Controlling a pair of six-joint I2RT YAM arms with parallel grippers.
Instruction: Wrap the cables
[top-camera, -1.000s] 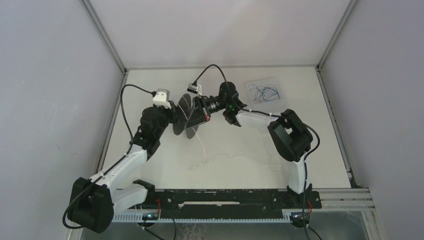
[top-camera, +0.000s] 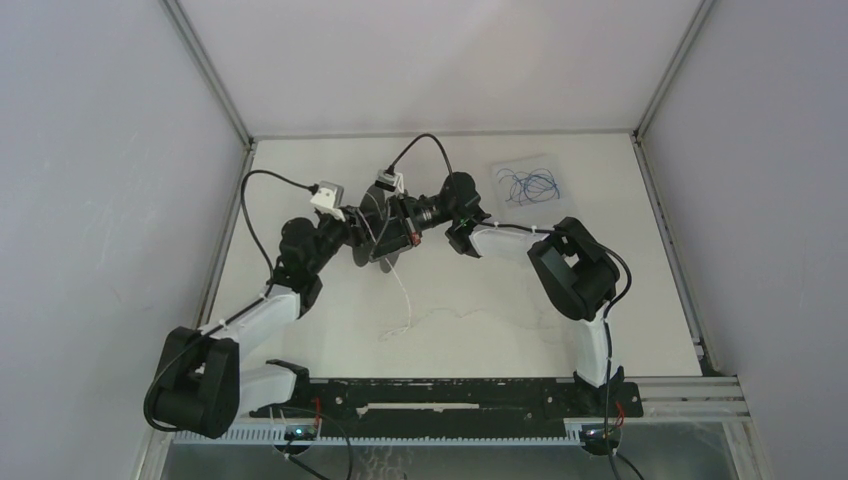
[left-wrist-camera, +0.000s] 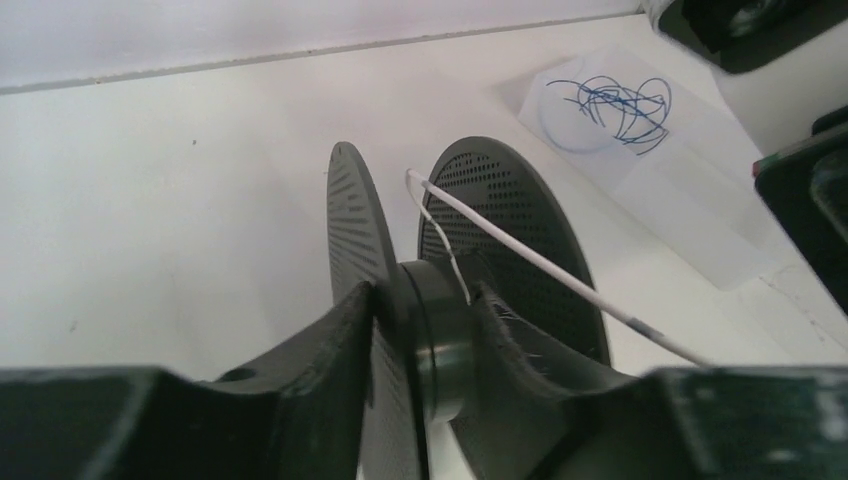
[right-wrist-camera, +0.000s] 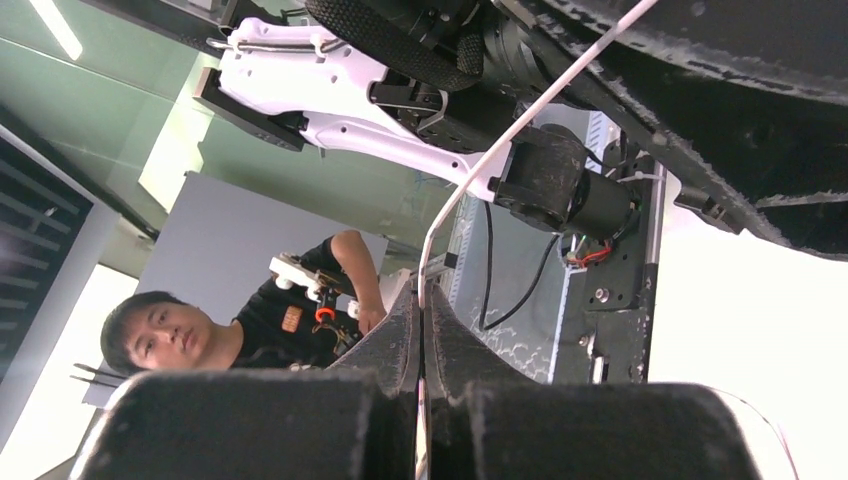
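A dark grey spool with two round flanges (left-wrist-camera: 350, 200) and a narrow hub (left-wrist-camera: 448, 340) stands in the left wrist view. My left gripper is around one flange, one finger outside it and the other over the hub. Space shows between its fingers, so it is part open. A white cable (left-wrist-camera: 530, 255) rises from the hub, bends sharply above it and stretches toward the right arm. My right gripper is shut, with the white cable (right-wrist-camera: 480, 165) running between its fingertips. The cable's free tail (top-camera: 404, 295) trails onto the table.
A clear sheet or shallow tray with tangled blue cable (top-camera: 528, 186) lies at the back right. Both arms meet closely over the spool. Open table (top-camera: 480, 330) extends in front and to the right. A person (right-wrist-camera: 185, 335) sits beyond the workspace.
The left arm has shifted slightly to the right and toward the spool, which has shifted a little rightward. The right arm is nearly still.
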